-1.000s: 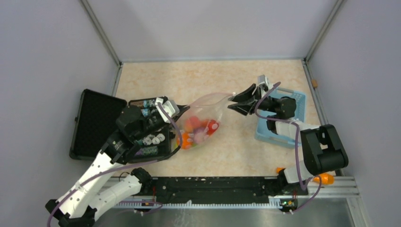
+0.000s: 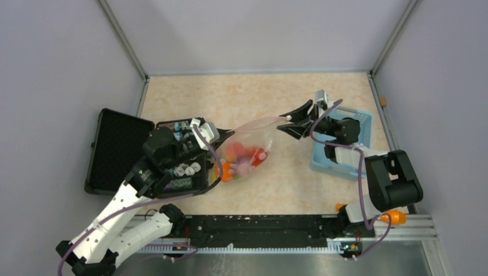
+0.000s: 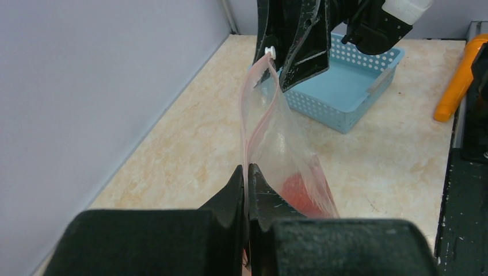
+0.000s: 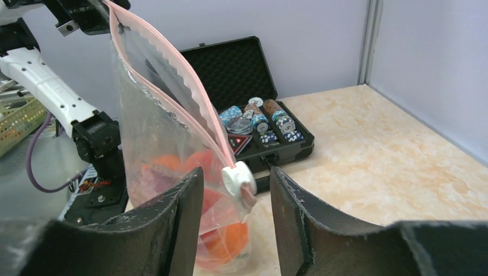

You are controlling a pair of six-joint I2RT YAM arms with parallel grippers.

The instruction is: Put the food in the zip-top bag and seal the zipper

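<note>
The clear zip top bag (image 2: pixel 259 135) hangs stretched between my two grippers, with red, orange and pink food (image 2: pixel 236 155) inside its lower part. My left gripper is shut on one end of the bag's pink-edged top. At the other end sits the white zipper slider (image 4: pixel 237 178). It lies between the parted fingers of my right gripper, with a gap showing on both sides in the right wrist view. The two pink lips (image 3: pixel 259 126) stand apart between the slider and my left gripper.
A blue basket (image 2: pixel 322 161) stands on the right, beneath the right arm. On the left is an open black case (image 4: pixel 293 150) holding poker chips, partly under the left arm. The table's back and middle front are clear.
The left gripper has shifted slightly and the bag with its food has swung a little. The bag's top looks narrower from above, its slider end slightly further right. The right arm has barely moved.
</note>
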